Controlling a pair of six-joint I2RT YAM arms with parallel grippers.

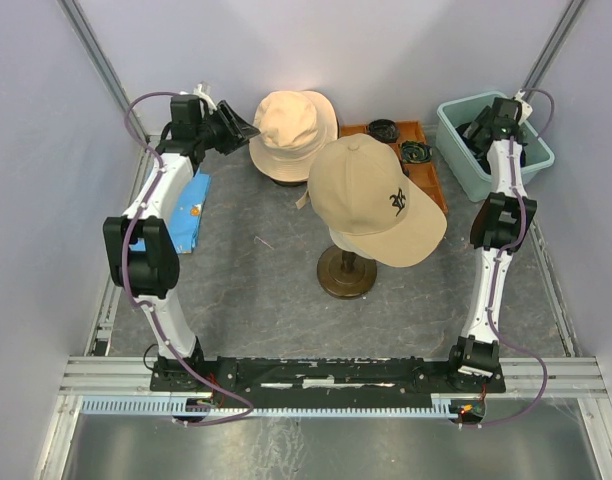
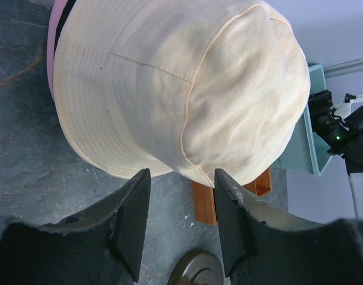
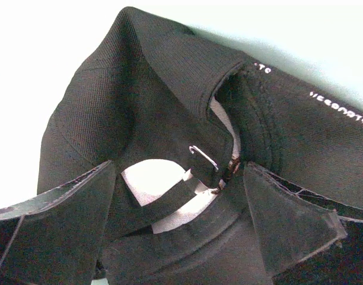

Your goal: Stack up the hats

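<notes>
In the top view, a tan cap [image 1: 359, 185] with a small black emblem sits over another hat's pale edge on a stand with a round brown base [image 1: 346, 275]. A cream bucket hat [image 1: 288, 122] rests at the back on a dark base. Left of its brim, my left gripper hangs open, nothing between its fingers. Inside the pale green bin [image 1: 453, 150] lies a black cap [image 3: 164, 113], strap opening upward. My right gripper is down in the bin, open, with the cap's strap and buckle between its fingers.
An orange tray [image 1: 423, 177] holding dark coiled items [image 1: 416, 152] stands between the cream hat and the bin. A blue packet [image 1: 186, 215] lies under the left arm. The grey table is clear at front left.
</notes>
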